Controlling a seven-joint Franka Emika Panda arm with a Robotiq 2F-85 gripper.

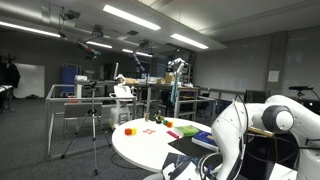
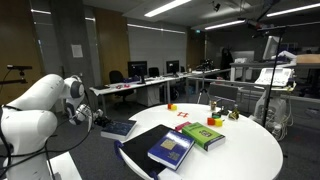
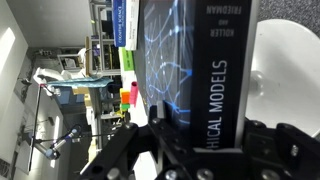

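A thick black book (image 3: 215, 75) with blue line art on its cover and white lettering on its spine fills the middle of the wrist view. Its near end sits between the fingers of my gripper, which is shut on it. In exterior view 2 my gripper (image 2: 98, 122) is at the left, beyond the white table's left edge, with the dark book (image 2: 118, 129) extending from it toward the table. In exterior view 1 the gripper is low in the picture and hard to make out.
On the round white table (image 2: 235, 155) lie a blue book (image 2: 171, 149) and a green book (image 2: 202, 136). Small red and yellow blocks (image 2: 214, 121) stand behind them. Bare tabletop shows at the right and back. A tripod (image 1: 95, 130) stands on the floor beside the table.
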